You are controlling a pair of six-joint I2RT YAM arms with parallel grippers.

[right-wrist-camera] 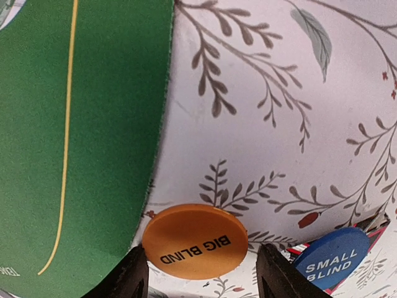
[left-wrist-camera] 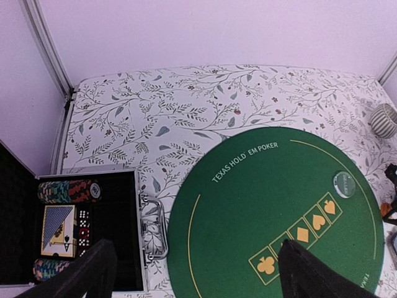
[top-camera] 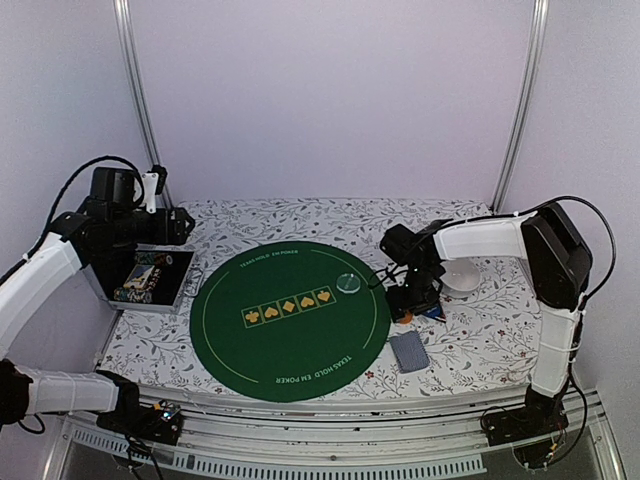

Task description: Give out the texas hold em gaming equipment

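Note:
The orange BIG BLIND disc [right-wrist-camera: 195, 242] lies between the fingertips of my right gripper, just off the green poker mat's edge. The fingers are part open; a narrow gap shows between the disc and one finger. Right beside that finger is the blue SMALL BLIND disc [right-wrist-camera: 332, 259]. On the far right part of the mat [left-wrist-camera: 229, 205] rests a clear round disc [left-wrist-camera: 344, 184]. Above the black tray [left-wrist-camera: 118, 236] at left, my left gripper is open and empty.
Patterned poker chip rolls [left-wrist-camera: 69, 191] and a card box [left-wrist-camera: 59, 231] lie in the tray. A blue-grey card deck [top-camera: 409, 352] sits right of the mat. Just right of the right gripper stands a white ribbed cup [top-camera: 461, 277]. The back of the table is clear.

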